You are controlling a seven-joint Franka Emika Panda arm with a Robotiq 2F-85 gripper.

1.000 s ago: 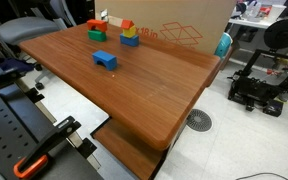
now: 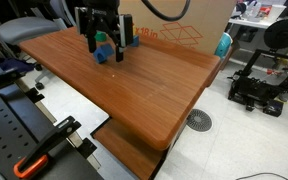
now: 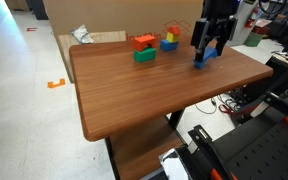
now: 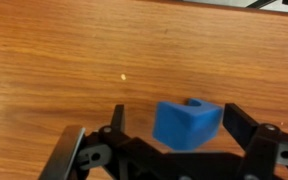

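Observation:
A blue block [image 4: 187, 126] lies on the wooden table [image 4: 54, 50], low in the wrist view. My gripper stands open around it there, with a wide gap to the left finger [image 4: 116, 120] and the right finger [image 4: 234, 118] close to the block's side. From the first exterior view, the gripper [image 2: 105, 49] is pointing down low over the table, and the blue block [image 2: 103, 54] shows between its fingers. In the second exterior view the block [image 3: 210, 55] is partly hidden behind a finger. Whether either finger touches it I cannot tell.
A red block [image 3: 144, 43] rests on a green block [image 3: 144, 56] nearby. Behind stands a stack with a yellow block [image 3: 172, 37] in it. A large cardboard box [image 2: 179, 22] borders the table's back. The table's near end is clear.
The arm has come into view and lowered towards the blue block, its fingers now down at the block's level. The blue block has shifted and tipped up.

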